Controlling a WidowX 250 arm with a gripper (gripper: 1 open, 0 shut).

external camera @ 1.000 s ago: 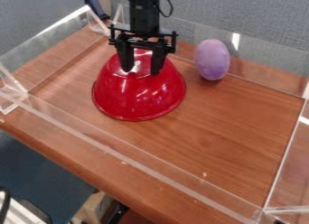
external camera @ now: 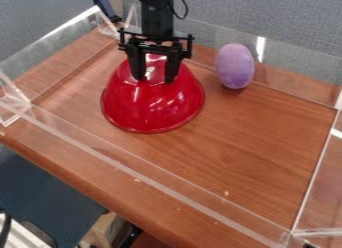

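A red dome-shaped object [external camera: 152,105], like an upturned bowl, sits on the wooden tray floor at the upper left of centre. My black gripper [external camera: 155,56] hangs over its top, the fingers on either side of the upper part. Whether it holds the top or only surrounds it, I cannot tell. A purple egg-shaped object [external camera: 235,66] stands to the right, apart from the gripper.
Clear plastic walls [external camera: 321,192] border the wooden surface [external camera: 227,162]. The front and right of the surface are otherwise free. Beyond the lower-left edge are a dark floor and some white and beige items.
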